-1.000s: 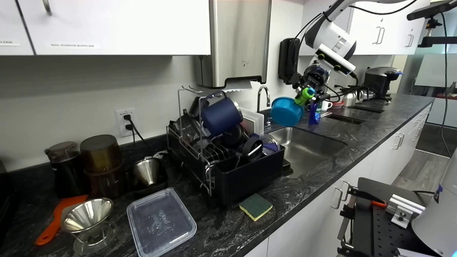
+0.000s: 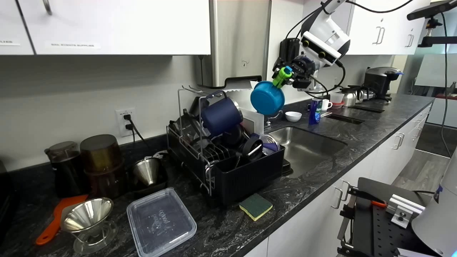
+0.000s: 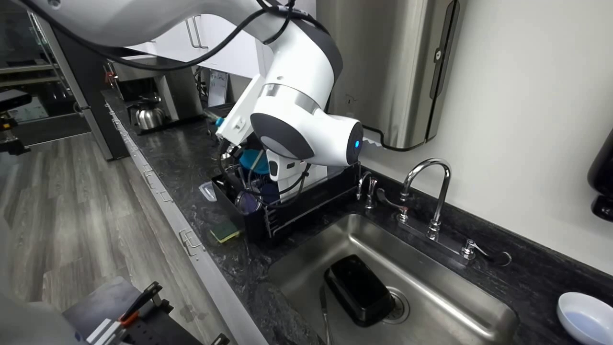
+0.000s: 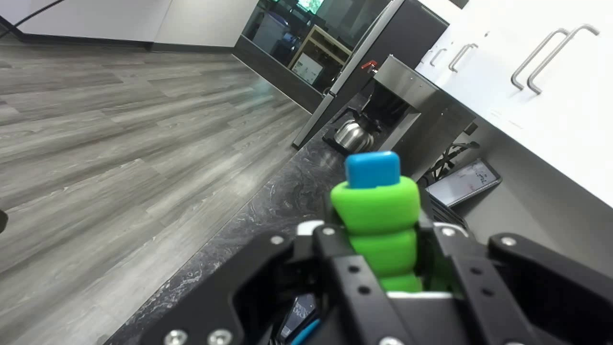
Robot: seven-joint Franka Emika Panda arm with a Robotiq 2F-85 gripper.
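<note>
A round blue pan with a ribbed green handle hangs in the air, its handle ending in a blue tip. My gripper is shut on that handle, the black fingers standing on either side of it in the wrist view. In exterior view 1 the pan appears up and to the right of the black dish rack. Exterior view 2 shows part of the pan beyond the arm, which covers most of the gripper there.
Dishes crowd the rack, including a dark blue mug. The sink holds a black container near its faucet. A sponge and a clear lid lie on the counter. A paper towel dispenser hangs close by the arm.
My gripper has carried the blue pan left and upward in exterior view 1, nearer the dish rack. The faucet, plain to see earlier, is now mostly hidden behind the pan.
</note>
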